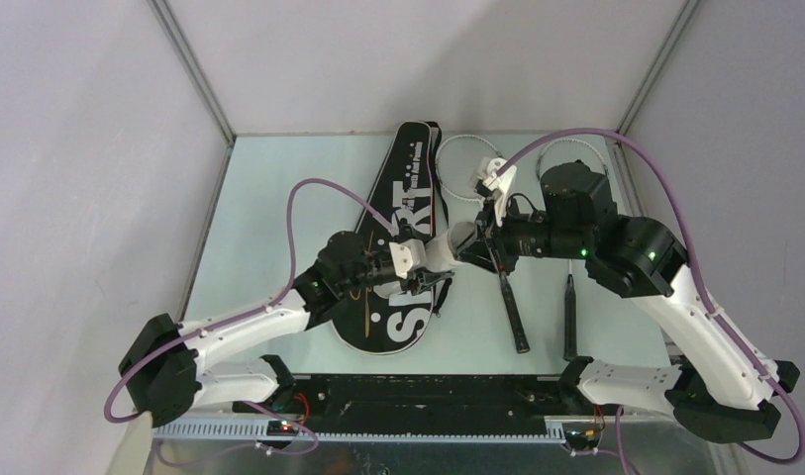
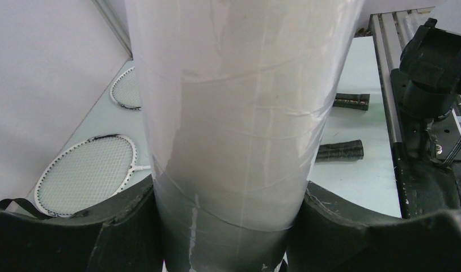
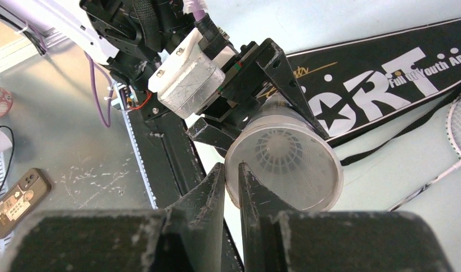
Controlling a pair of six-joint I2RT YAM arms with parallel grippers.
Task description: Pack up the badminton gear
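Observation:
A translucent shuttlecock tube (image 2: 239, 113) is held in my left gripper (image 1: 426, 262), which is shut on it over the black racket bag (image 1: 388, 312). In the right wrist view the tube's round open end (image 3: 282, 164) faces my right gripper, whose fingertips are close together at its left rim; whether they grip it is unclear. Two rackets lie on the board: one with its handle (image 1: 515, 317) right of the bag, the other with its handle (image 1: 569, 317) farther right.
The pale board (image 1: 250, 198) is clear left of the bag. Walls close it in at the back and sides. A black strap (image 3: 364, 153) runs along the bag's edge.

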